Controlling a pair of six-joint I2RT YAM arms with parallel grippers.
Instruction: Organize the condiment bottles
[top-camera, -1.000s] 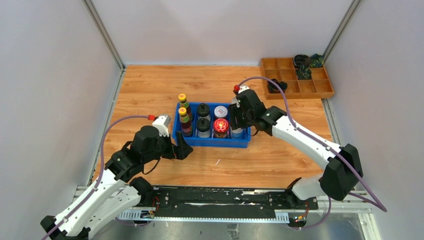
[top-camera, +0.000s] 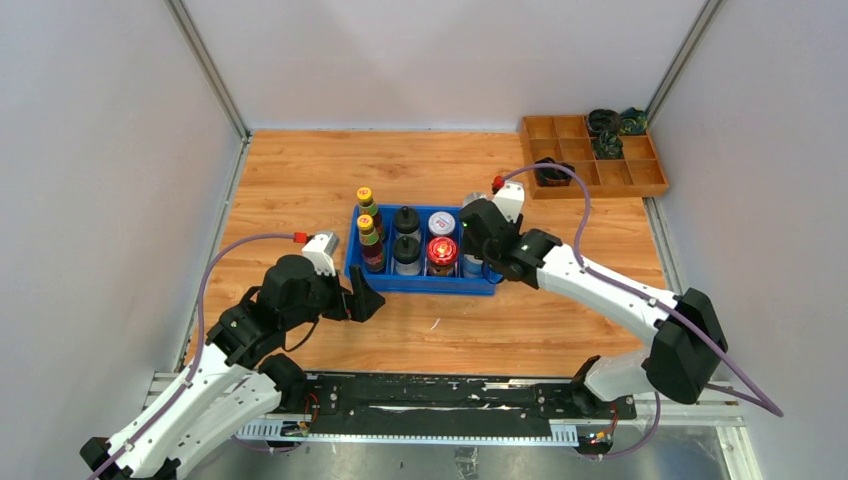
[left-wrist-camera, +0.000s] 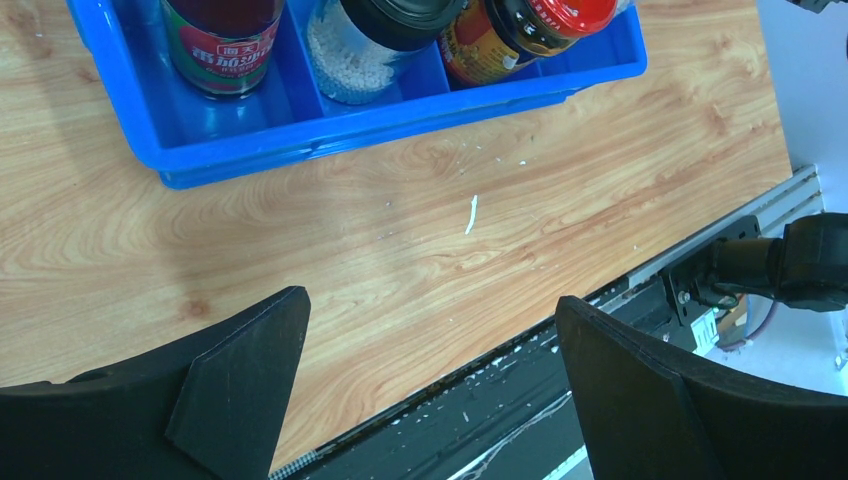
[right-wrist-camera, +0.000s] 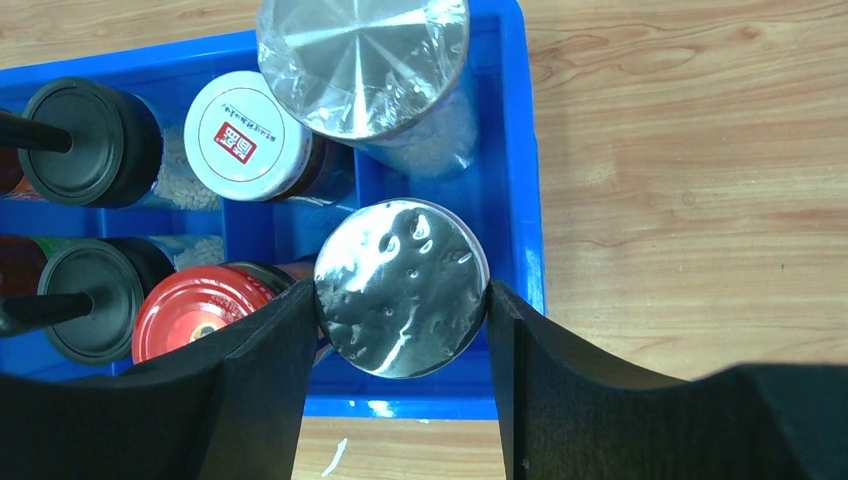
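Observation:
The blue tray (top-camera: 420, 285) holds two sauce bottles (top-camera: 369, 250), black-lidded shakers (top-camera: 406, 256), a red-lidded jar (top-camera: 441, 255), a white-lidded jar (right-wrist-camera: 236, 135) and, at its right end, a taller foil-topped container (right-wrist-camera: 365, 60). My right gripper is shut on a silver-lidded jar (right-wrist-camera: 400, 270) in the front-right compartment; the arm partly hides it from above. My left gripper stands open and empty before the tray's front-left, over bare wood.
A wooden divided box (top-camera: 545, 135) with dark crumpled items stands at the back right. The table is clear behind the tray and along its front, up to the black rail (top-camera: 430, 395).
The right arm has shifted slightly rightward, its wrist rotating a little over the tray's right end. The left arm and tray look almost unchanged.

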